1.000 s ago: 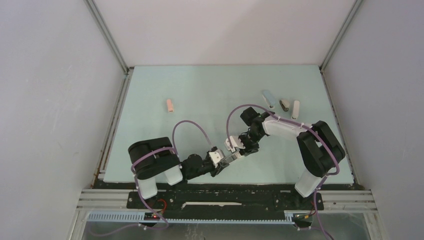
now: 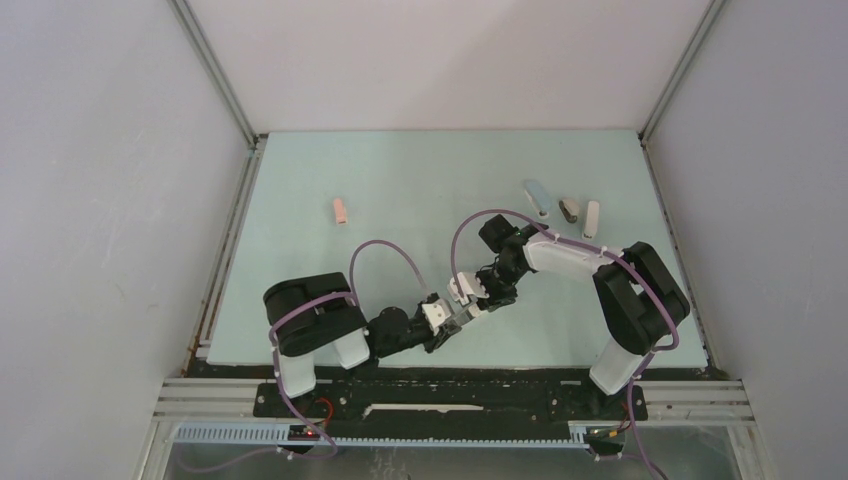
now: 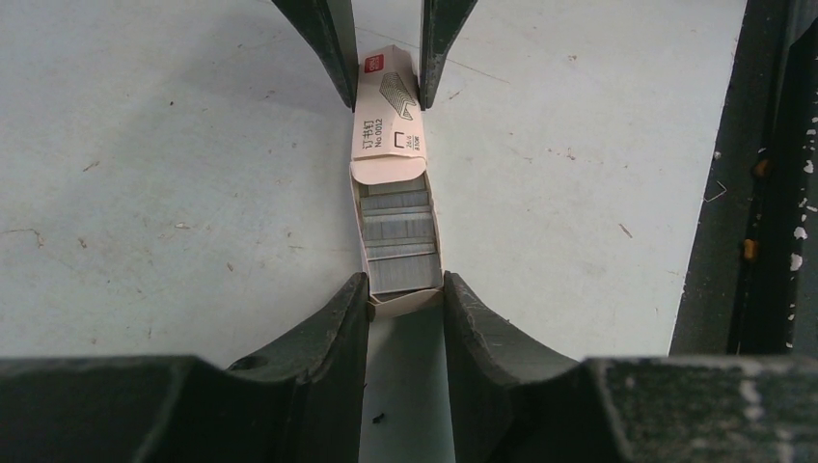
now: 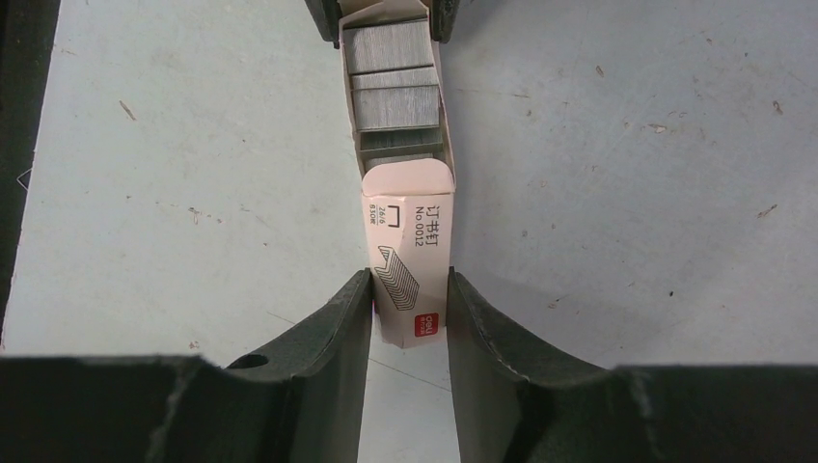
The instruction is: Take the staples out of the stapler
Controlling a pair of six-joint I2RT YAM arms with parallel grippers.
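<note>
A slim pink-white staple box has its printed sleeve [image 4: 410,227] partly drawn back from its tray. Several rows of grey staples [image 3: 400,231] lie exposed in the open stretch. My left gripper is shut on the tray's end, one finger at each side. Around the sleeve's other end, my right gripper is shut. Both meet over the front middle of the table in the top view, the box short between them. At the back right lie a blue-grey long object [image 2: 537,195] and a small dark-and-beige one [image 2: 569,209]; I cannot tell which is the stapler.
A small pink box [image 2: 340,211] lies alone at the back left. Near the right edge is a pale oblong item [image 2: 591,219]. The pale green table [image 2: 420,180] is clear through its back middle. A dark front rail [image 2: 480,390] runs close to the grippers.
My left arm has shifted slightly to the right, its gripper edging toward the right one. The right arm has hardly moved. The objects at the back stay where they were.
</note>
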